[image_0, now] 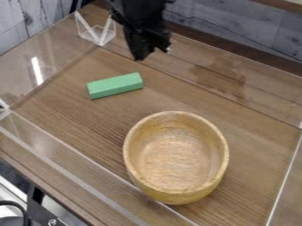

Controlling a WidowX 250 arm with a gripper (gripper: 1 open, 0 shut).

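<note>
A green rectangular block (115, 86) lies flat on the wooden table, left of centre. Above and behind it is the dark gripper (141, 44), raised toward the back, its tip small and dark against the table; no object shows held in it. A round pale wooden bowl (177, 157) sits at the front right, empty.
The wooden table (71, 132) has bare room at the left, centre and right. Some clear, indistinct plastic shows at the back left beside the arm. A dark cable lies at the lower left, off the table's edge.
</note>
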